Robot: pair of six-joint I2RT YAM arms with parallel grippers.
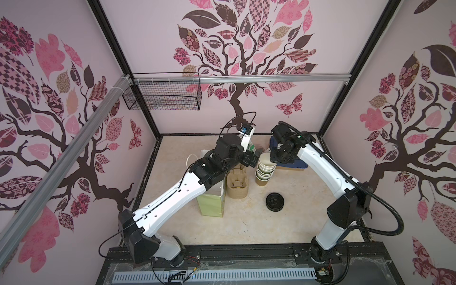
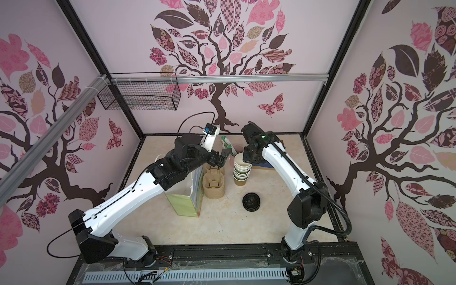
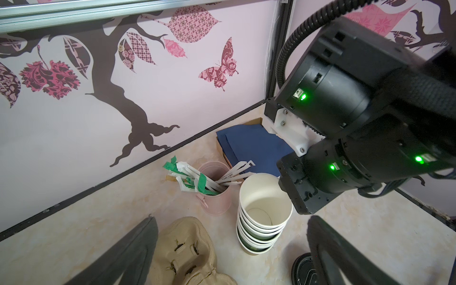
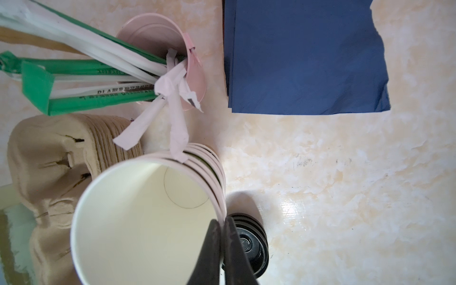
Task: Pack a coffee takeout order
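Observation:
A stack of white-lined paper cups stands right of the moulded cardboard carriers. My right gripper is shut on the rim of the top cup, at its right side in the right wrist view. My left gripper hangs open above the carriers, empty. A green-sided bag stands at the left, partly behind the left arm. Black lids lie in front of the cups. A pink bucket of wrapped straws and blue napkins are at the back.
The table is clear at the right and along the front. A wire basket hangs on the rail at the back left, above the table.

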